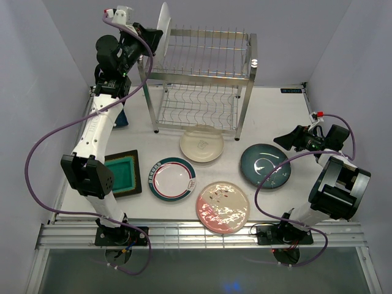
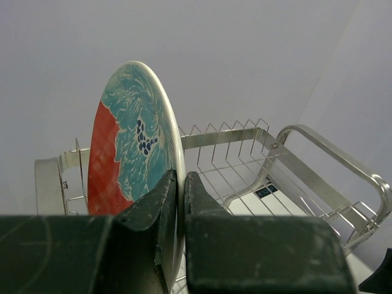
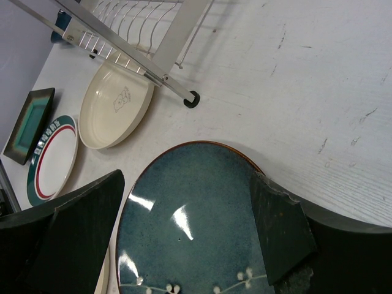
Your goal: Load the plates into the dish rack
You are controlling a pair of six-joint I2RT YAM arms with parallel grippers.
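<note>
A plate with a red and turquoise flower pattern [image 2: 131, 141] stands on edge at the left end of the dish rack's upper tier [image 1: 208, 78], my left gripper shut on its rim. My right gripper [image 1: 286, 139] is open above the right side of a dark teal plate [image 3: 184, 202], nothing between its fingers. On the table lie a cream dish [image 1: 201, 145], a white plate with teal rim [image 1: 172, 180], a pink patterned plate [image 1: 222, 208] and a green square dish [image 1: 119, 174].
The rack stands at the back centre, its upper tier otherwise empty, as is the lower tier [image 1: 199, 107]. Bare table [image 3: 318, 110] lies right of the rack. Walls close in on both sides.
</note>
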